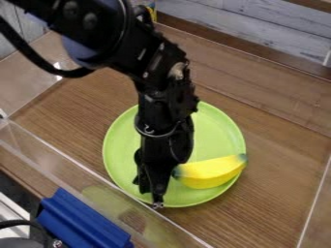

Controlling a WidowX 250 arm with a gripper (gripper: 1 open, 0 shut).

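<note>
A light green plate (128, 145) lies on the wooden surface in the middle of the camera view. On its right side rests a yellow banana (212, 170). My black gripper (158, 198) reaches down over the left-centre of the plate, its tips low near the plate's front, just left of the banana. It is shut, and nothing shows between its fingers.
A blue ribbed object (80, 220) stands at the lower left beyond a clear edge. A pale wooden wall (258, 34) runs along the back. Bare wood lies left and right of the plate.
</note>
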